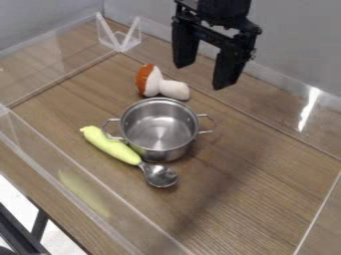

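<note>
My black gripper hangs over the back of the table, with two dark fingers pointing down, apart, and nothing seen between them. Below it to the left, an orange-and-white toy, perhaps a mushroom, lies on the wood. A steel pot with two handles stands in the middle, below the gripper. Left of the pot lies a yellow elongated object, and a silver spoon rests at the pot's front left.
A clear plastic bracket stands at the back left. Clear walls enclose the wooden table, whose right and front areas are bare.
</note>
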